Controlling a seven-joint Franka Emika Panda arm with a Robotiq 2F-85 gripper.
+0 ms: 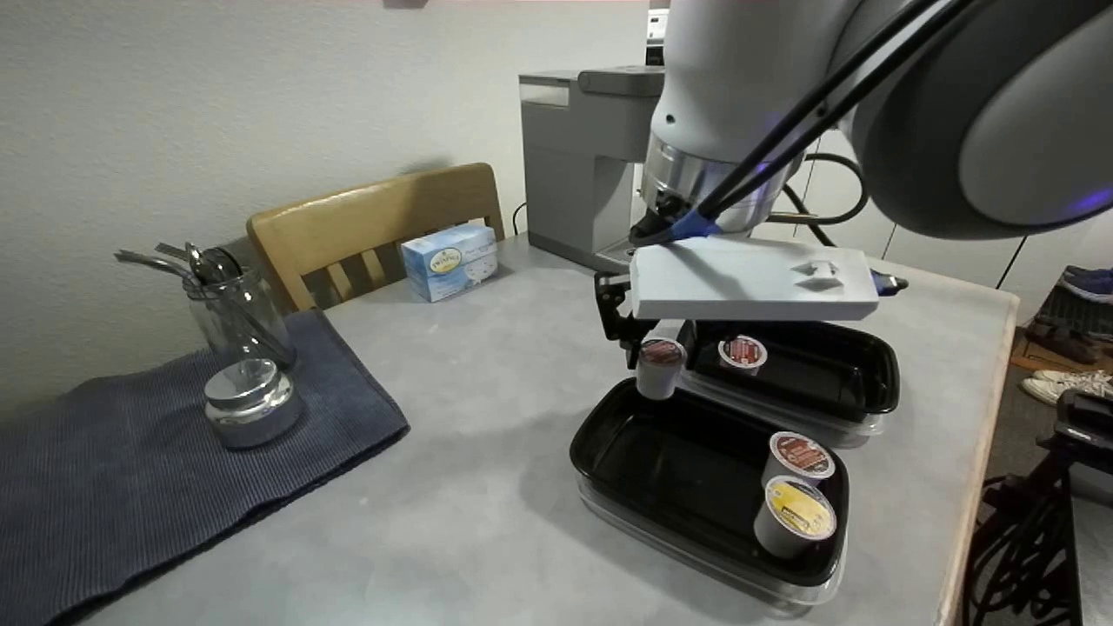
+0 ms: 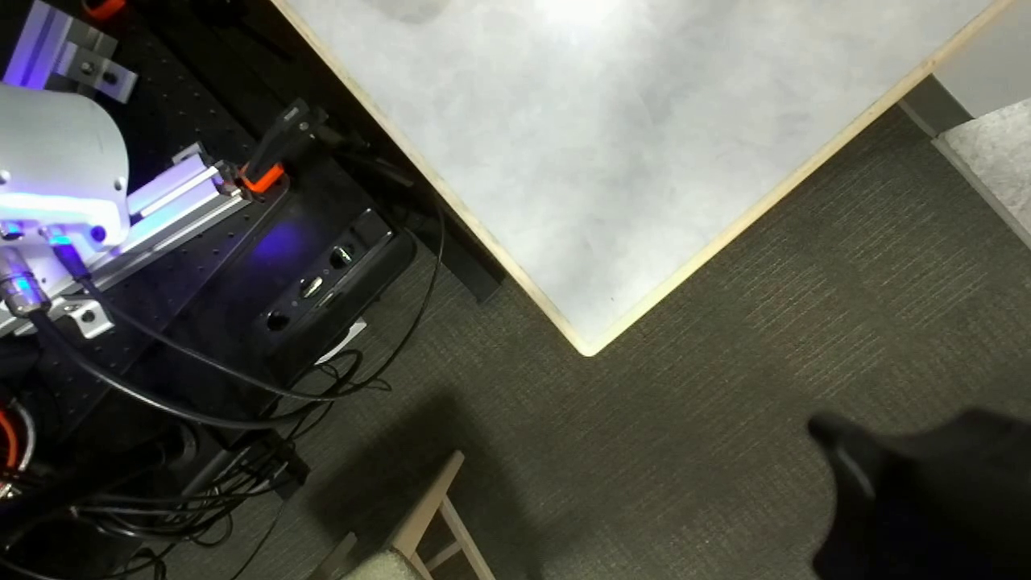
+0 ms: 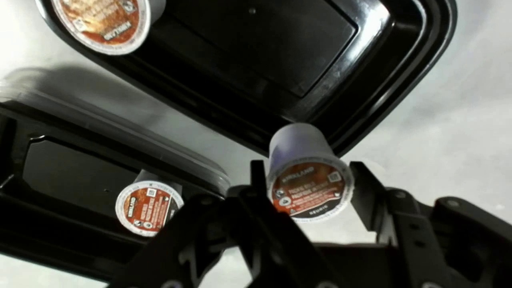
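Observation:
My gripper is shut on a white coffee pod (image 3: 302, 139) with a red-brown lid, its fingers (image 3: 258, 173) on either side of the rim. In exterior view 1 the held pod (image 1: 657, 377) hangs upright above the far left corner of the near black tray (image 1: 668, 469). Inside that tray, at its right end, stand another red-brown pod (image 1: 801, 459) and a yellow-lidded pod (image 1: 795, 516). One more red-lidded pod (image 1: 742, 354) is in the far black tray (image 1: 887, 381), partly behind the gripper. Exterior view 2 shows neither pods nor gripper.
A grey machine (image 1: 563, 167) stands at the back, with a blue tea box (image 1: 450, 263) left of it. On the dark placemat (image 1: 136, 459) are a utensil jar (image 1: 235, 313) and a lidded glass jar (image 1: 250, 402). The middle of the table (image 1: 417, 490) is clear.

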